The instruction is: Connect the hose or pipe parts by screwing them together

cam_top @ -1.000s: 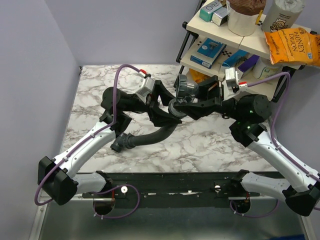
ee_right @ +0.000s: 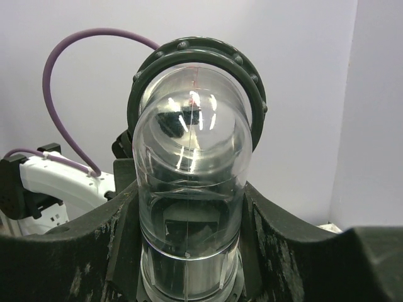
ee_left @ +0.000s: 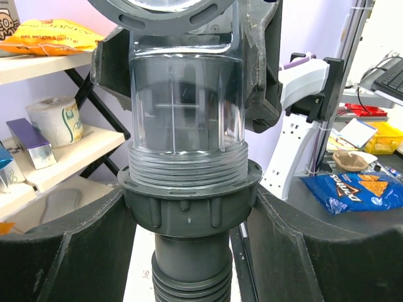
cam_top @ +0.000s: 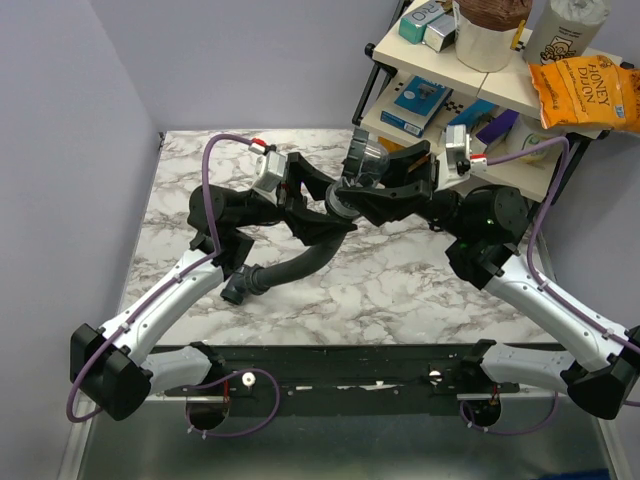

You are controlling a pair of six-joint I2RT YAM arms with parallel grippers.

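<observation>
A grey corrugated hose [cam_top: 305, 262] rises from a dark elbow end [cam_top: 235, 285] on the marble worktop to between my grippers. Its threaded collar [ee_left: 189, 207] meets a clear plastic fitting [ee_left: 186, 100], whose upper end has a dark ring [ee_right: 196, 45]. My left gripper [cam_top: 328, 205] is shut on the collar. My right gripper is around the clear fitting, fingers at its sides; whether they grip it tightly is hard to tell.
A shelf rack [cam_top: 480, 78] with boxes, rolls and an orange bag [cam_top: 580, 92] stands at the back right, close behind my right arm. The left and front of the marble worktop [cam_top: 360, 310] are mostly clear. Walls bound it on both sides.
In the top view both arms and the held joint have shifted slightly left, my left arm also a little lower in the frame. The clear fitting stands more upright.
</observation>
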